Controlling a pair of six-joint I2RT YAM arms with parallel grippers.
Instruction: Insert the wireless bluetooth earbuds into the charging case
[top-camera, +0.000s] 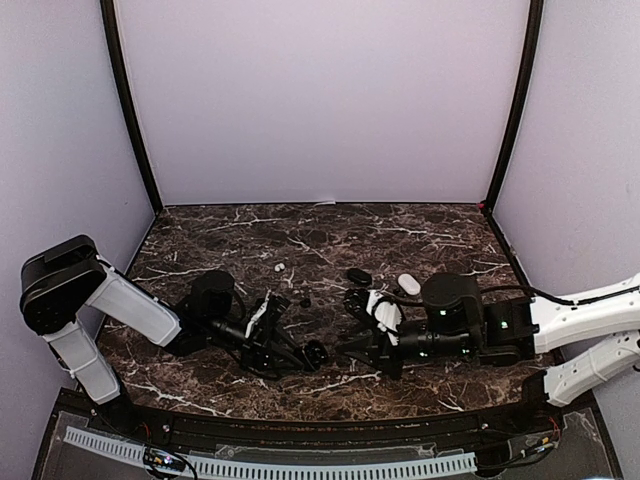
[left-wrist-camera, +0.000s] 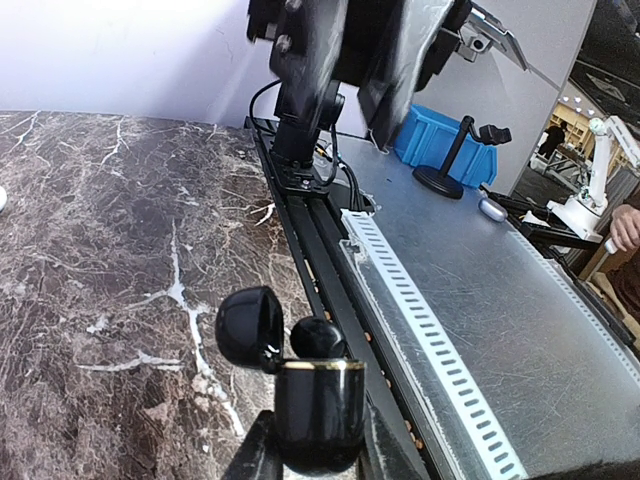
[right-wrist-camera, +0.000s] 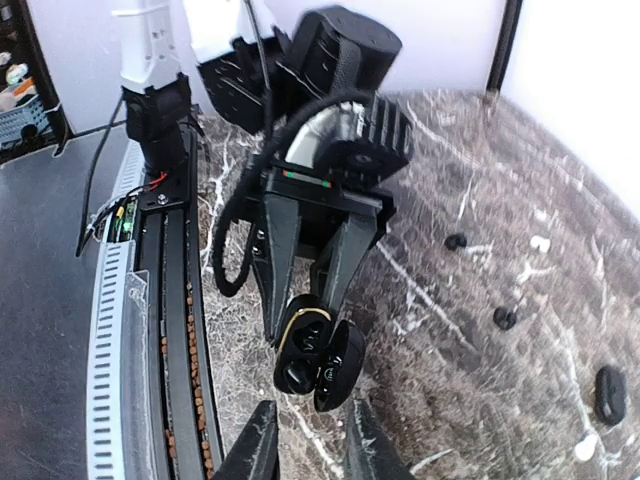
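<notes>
The black earbud case (left-wrist-camera: 318, 415) with gold rim hangs in my left gripper (top-camera: 304, 360), which is shut on it. Its lid (right-wrist-camera: 340, 368) is open, and in the right wrist view black shapes show in the recesses, though I cannot tell clearly which are earbuds. My right gripper is just beside the case, apart from it, its fingers separated with nothing seen between them. In the left wrist view its blurred fingers are above and beyond the case.
Small black and white pieces, a black oblong (top-camera: 359, 275) and a white oblong (top-camera: 409, 283) lie on the marble table. Its back is mostly clear; the metal rail (top-camera: 270, 463) runs along the front edge.
</notes>
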